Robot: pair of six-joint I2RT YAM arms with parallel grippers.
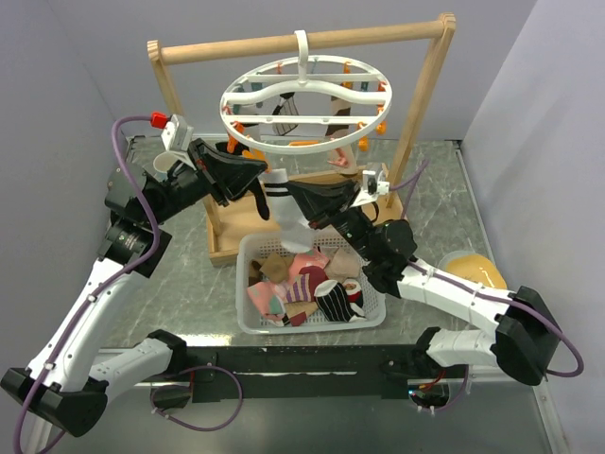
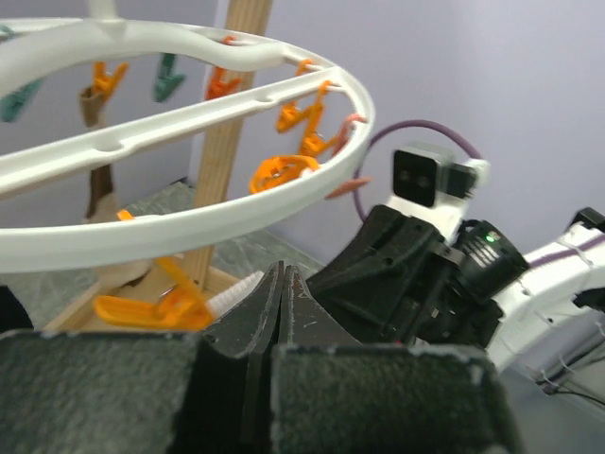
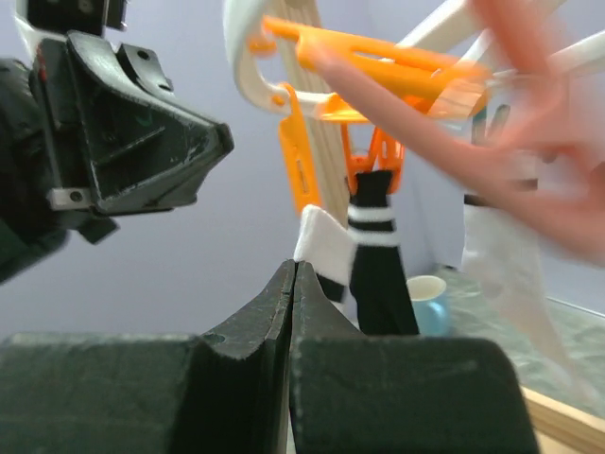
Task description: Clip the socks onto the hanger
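Note:
The white round hanger (image 1: pixel 304 147) with orange, green and red clips hangs from the wooden bar. Below its front, my left gripper (image 1: pixel 257 170) is shut; what it holds is unclear. My right gripper (image 1: pixel 298 197) is shut beside a white sock with black stripes (image 1: pixel 288 218) (image 3: pixel 323 244), which hangs down between the two grippers; whether the fingers pinch it is hard to tell. Behind, in the right wrist view, a black striped sock (image 3: pixel 383 284) hangs from a red clip. More socks hang at the back of the hanger.
A white basket (image 1: pixel 243 293) of loose socks sits below, in front of a wooden stand (image 1: pixel 224 248). A yellow-topped container (image 1: pixel 473 270) is at the right. Walls close off both sides.

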